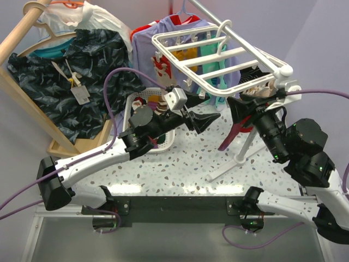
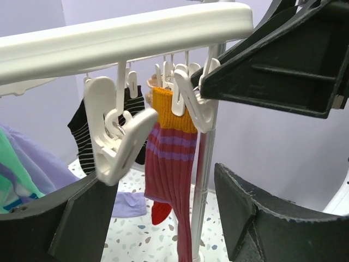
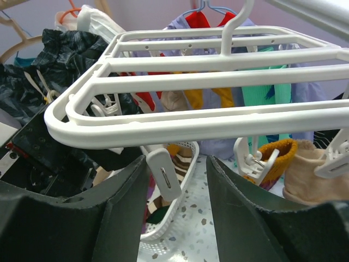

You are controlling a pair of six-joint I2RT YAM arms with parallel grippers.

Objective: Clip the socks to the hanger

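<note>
The white hanger (image 1: 185,66) fills much of the top view, with socks clipped along it. A maroon sock with an orange cuff (image 2: 168,155) hangs from clips beside the pole; a black striped sock (image 2: 82,136) hangs behind it. My left gripper (image 1: 214,107) is open below the hanger's near edge, and an empty white clip (image 2: 117,131) shows ahead of its fingers. My right gripper (image 1: 238,109) is open at the near right corner. A white clip (image 3: 163,174) appears between its fingers, though whether it touches them I cannot tell. Neither gripper holds a sock.
A white basket (image 1: 168,146) of socks stands partly behind my left arm. Dark clothing (image 1: 101,71) hangs from the wooden rack at left. The hanger's pole and foot (image 1: 240,159) stand close to my right gripper. Speckled table in front is free.
</note>
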